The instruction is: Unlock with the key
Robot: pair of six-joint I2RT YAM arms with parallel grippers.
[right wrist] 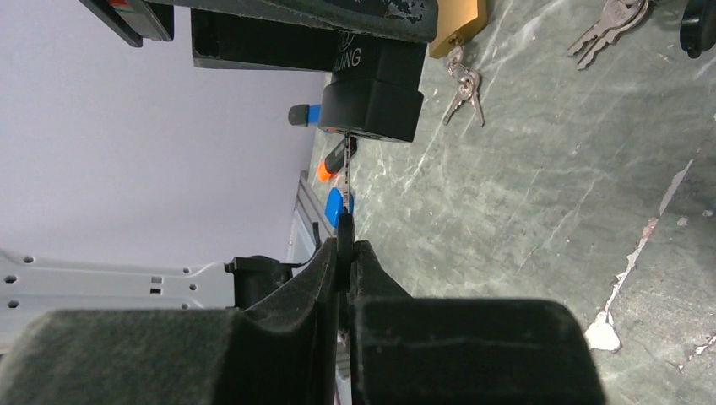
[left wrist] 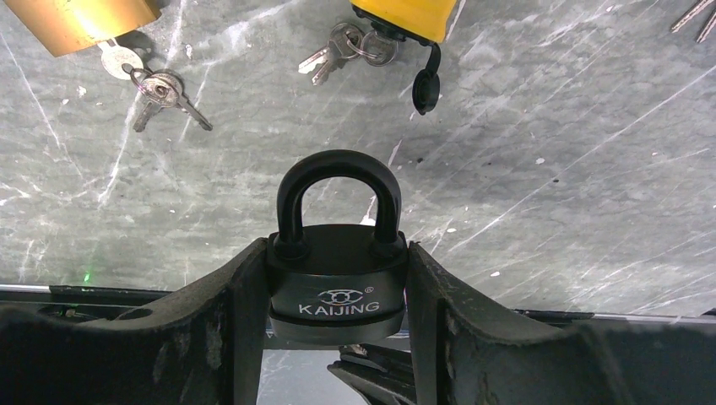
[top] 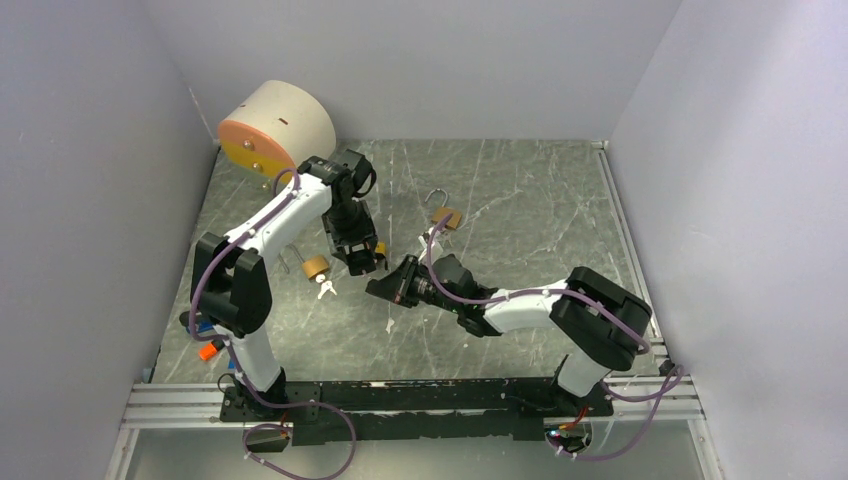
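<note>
A black padlock (left wrist: 338, 278) with its shackle closed is clamped between the fingers of my left gripper (top: 361, 262), raised above the table. The right wrist view shows the underside of this padlock (right wrist: 371, 110) facing the right gripper. There, my right gripper is shut on a key with a dark head (right wrist: 345, 232) and a thin silver blade (right wrist: 346, 173). The blade points at the padlock's underside, its tip meeting that face near the left edge. The keyhole is hidden, so I cannot tell how far the tip goes in.
A brass padlock (left wrist: 84, 17) with keys (left wrist: 160, 91) and a yellow padlock (left wrist: 409, 13) with its own keys (left wrist: 333, 52) lie on the table. Another brass padlock (top: 447, 217) sits farther back. A cylinder (top: 285, 125) stands at the back left. The table's right side is clear.
</note>
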